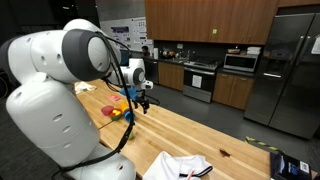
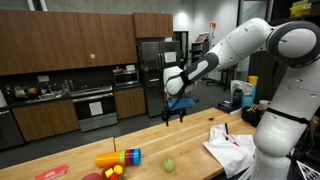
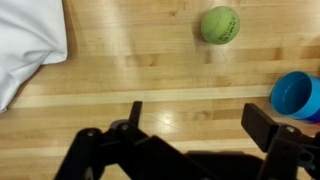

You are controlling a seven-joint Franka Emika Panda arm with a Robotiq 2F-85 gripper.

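Observation:
My gripper is open above the wooden table (image 3: 170, 75), with only bare wood between its dark fingers. In the wrist view a green ball (image 3: 220, 25) lies beyond the fingers, near the top edge. A blue cup (image 3: 294, 95) shows at the right edge, and a white cloth (image 3: 30, 40) fills the upper left. Exterior view 2 has the gripper (image 2: 181, 112) well above the tabletop, with the green ball (image 2: 168, 165) below it near the front.
Beside the ball, a row of coloured cups (image 2: 118, 158) lies on its side near red and yellow pieces (image 2: 100, 174). The white cloth (image 1: 176, 166) is crumpled at the near table edge. Dark items (image 1: 287, 164) sit at the right corner. Mid-table is mostly clear.

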